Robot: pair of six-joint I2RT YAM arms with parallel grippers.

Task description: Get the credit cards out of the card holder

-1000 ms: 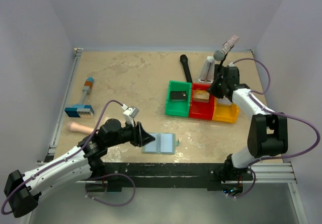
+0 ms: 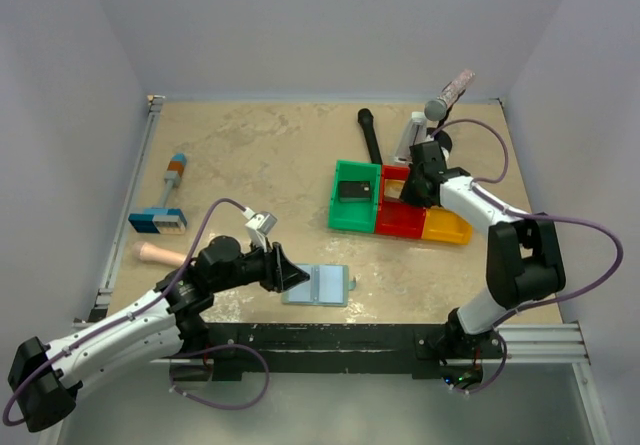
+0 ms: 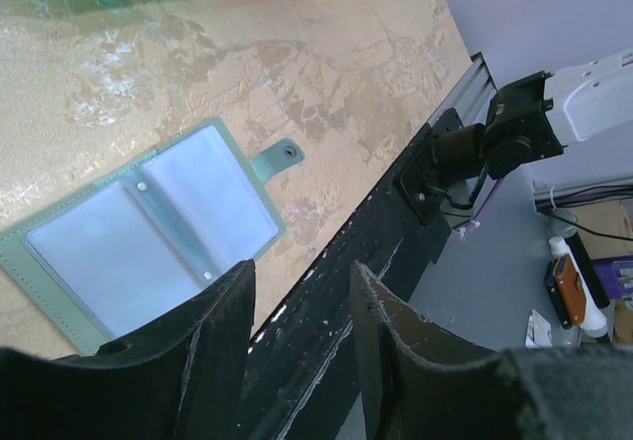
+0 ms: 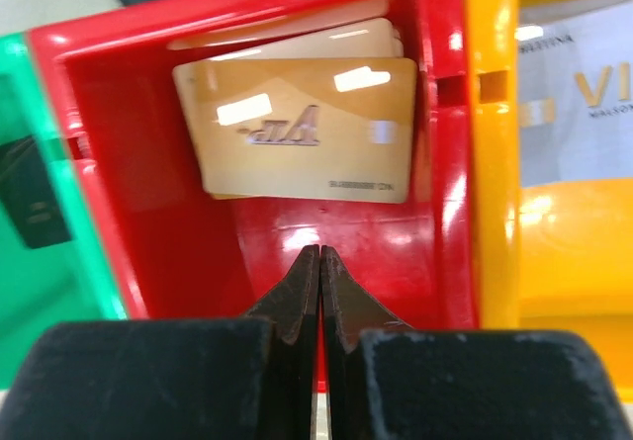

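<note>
Gold cards [image 4: 297, 143] lie stacked at the back of the red compartment [image 4: 148, 222] of the card holder, between a green compartment [image 2: 352, 220] holding a dark item and a yellow one [image 4: 569, 252] with a pale card. Over the red compartment, my right gripper is shut, its fingertips just below the gold cards in the right wrist view, nothing between them. My left gripper is open and empty above the table's front, by a light blue folder-like object [image 3: 119, 242] with white panels.
A black cylindrical tool [image 2: 370, 135] and a metal stand [image 2: 410, 137] are behind the holder. A brush [image 2: 158, 220] and a pale cylinder [image 2: 158, 253] lie at the left. The table's middle is clear.
My right arm and gripper have moved left from the boundary of the red and yellow compartments to over the red one. The left arm is unchanged.
</note>
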